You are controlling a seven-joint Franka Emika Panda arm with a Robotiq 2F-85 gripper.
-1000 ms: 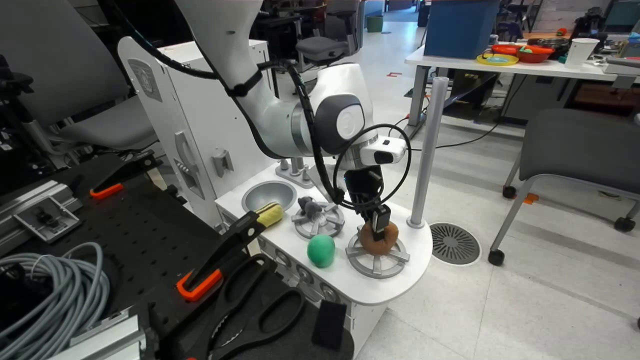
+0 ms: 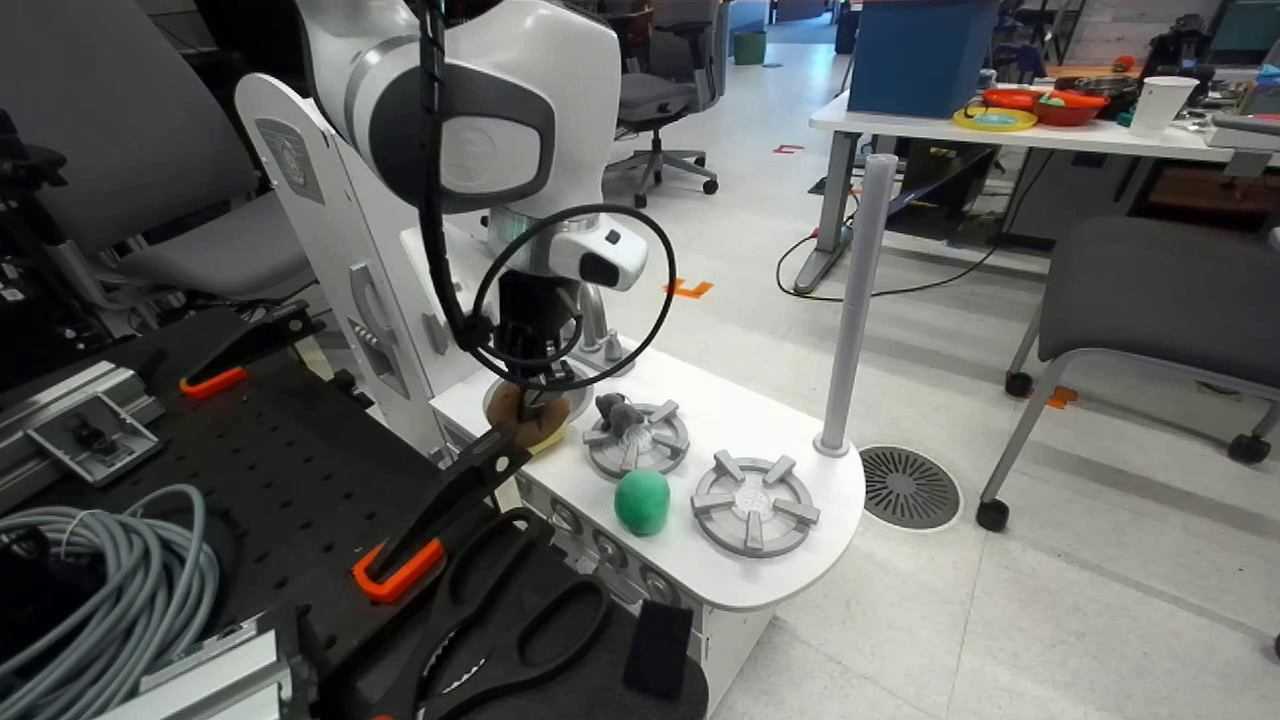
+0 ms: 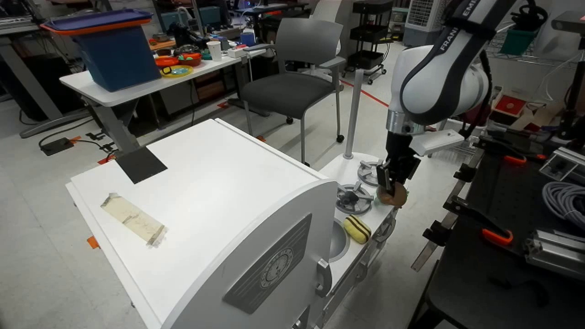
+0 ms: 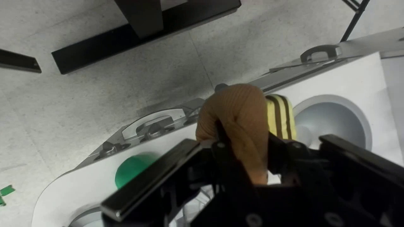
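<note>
A brown, soft-looking ring is pinched in my gripper, which is shut on one side of it. In the wrist view the ring hangs over the counter's front edge and partly covers a yellow, dark-striped toy. From the second exterior view, the ring is held above the counter close to the front knobs. The grey sink bowl lies to the right of the striped toy in the wrist view.
A green ball rests on the counter between the burners' front sides. On the near burner sits a small dark grey thing; the other burner is bare. A grey post rises behind it. Black clamps border the counter's front.
My gripper has carried the brown ring off the bare burner, across the counter towards the sink side, where it now blocks the striped toy and sink in the first exterior view.
</note>
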